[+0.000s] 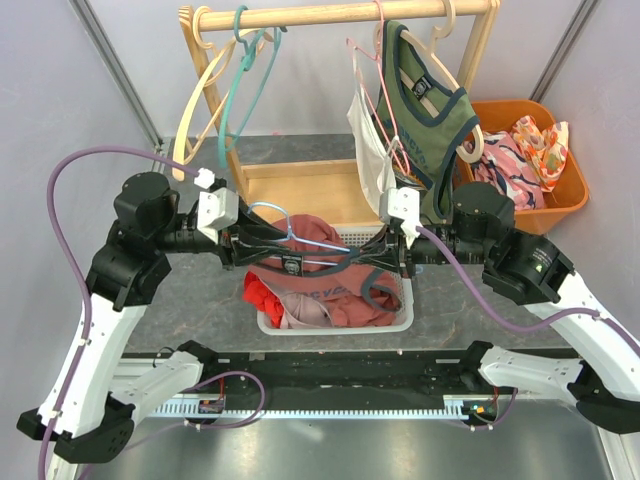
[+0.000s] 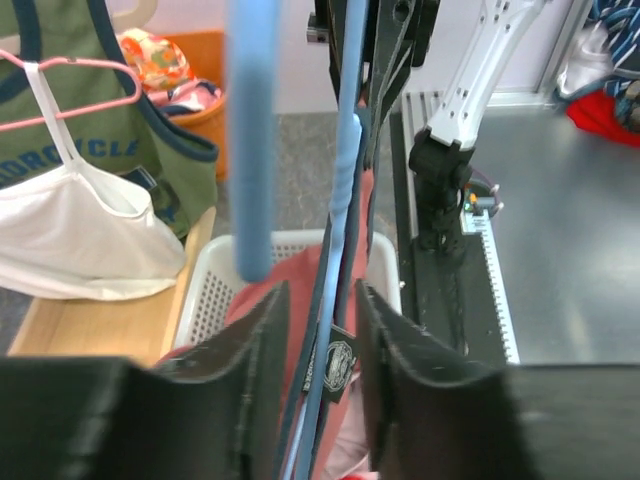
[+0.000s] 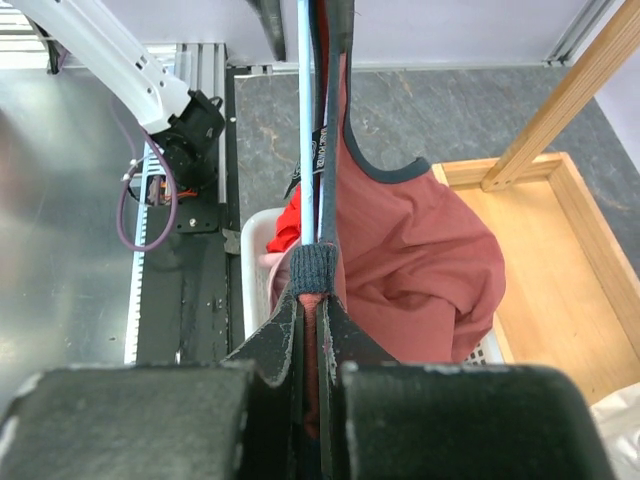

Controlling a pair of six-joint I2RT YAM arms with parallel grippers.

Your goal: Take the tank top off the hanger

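Note:
A red tank top (image 1: 345,293) with dark trim hangs on a light-blue hanger (image 1: 322,244), held level above a white basket. My right gripper (image 1: 392,256) is shut on the tank top at the hanger's right end. In the right wrist view, bunched red and dark cloth (image 3: 314,270) comes out between its fingers, and the hanger bar runs into that cloth. My left gripper (image 1: 280,248) reaches round the hanger's left side. In the left wrist view, its fingers (image 2: 262,345) stand part open, with the hanger bar and the trimmed neckline between them; whether they touch is unclear.
Under the grippers, the white basket (image 1: 405,318) holds more clothes. Behind stands a wooden rack (image 1: 300,17) carrying empty hangers (image 1: 236,110), a white top (image 1: 369,150) and a green tank top (image 1: 428,110). An orange bin (image 1: 565,195) of clothes is at the back right.

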